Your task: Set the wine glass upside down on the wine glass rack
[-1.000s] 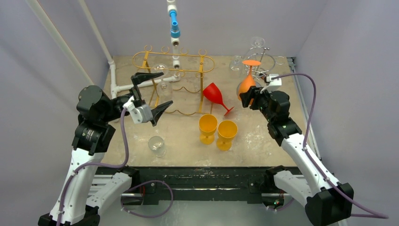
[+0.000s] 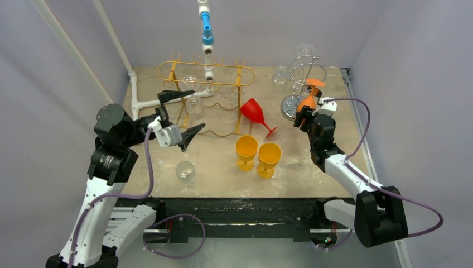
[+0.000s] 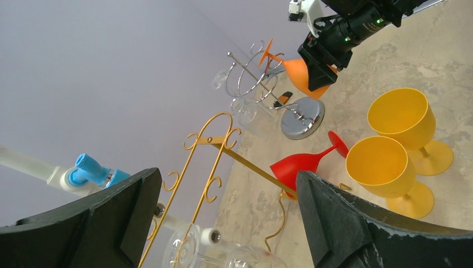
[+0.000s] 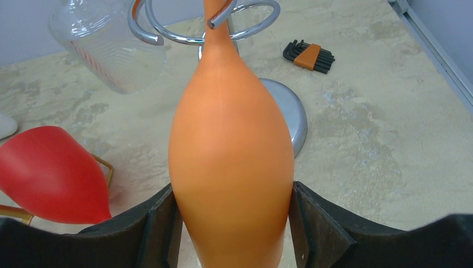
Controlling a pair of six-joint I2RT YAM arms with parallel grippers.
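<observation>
The orange wine glass point(image 4: 228, 151) is upside down, its bowl between the fingers of my right gripper point(image 2: 304, 116), which touch it on both sides. Its stem is at the curved wire ends of the chrome wine glass rack point(image 4: 256, 34), one wire tip crossing in front of it; the foot point(image 2: 315, 82) is above the ring in the top view. The left wrist view shows the glass tilted beside the rack. My left gripper point(image 2: 198, 110) stands open and empty near the gold rack point(image 2: 245, 78), its black fingers point(image 3: 106, 218) spread.
A red glass point(image 2: 254, 111) lies tipped against the gold rack. Two yellow goblets point(image 2: 246, 146) stand front centre, and a clear glass point(image 2: 186, 173) is at front left. Clear glasses hang on both racks. A hex key set point(image 4: 309, 56) lies behind the chrome rack.
My right gripper and the orange glass have moved right and slightly back over the last second, bringing the stem to the chrome rack's ring. The left arm has barely shifted.
</observation>
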